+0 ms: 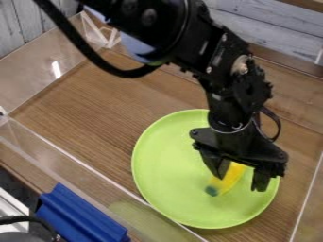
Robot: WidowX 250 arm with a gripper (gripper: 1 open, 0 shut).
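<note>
A green plate [168, 172] lies on the wooden floor of a clear-walled enclosure. On it is a yellow object [225, 181] with a teal tip, partly hidden under the black gripper [240, 165], which hangs low over the plate's right half. The gripper is open, its fingers on either side above the yellow object; whether they touch it I cannot tell.
A blue ridged object [76, 217] sits outside the clear wall at the lower left. Bare wood floor [89, 123] is free to the left of the plate. A clear wall runs close along the right.
</note>
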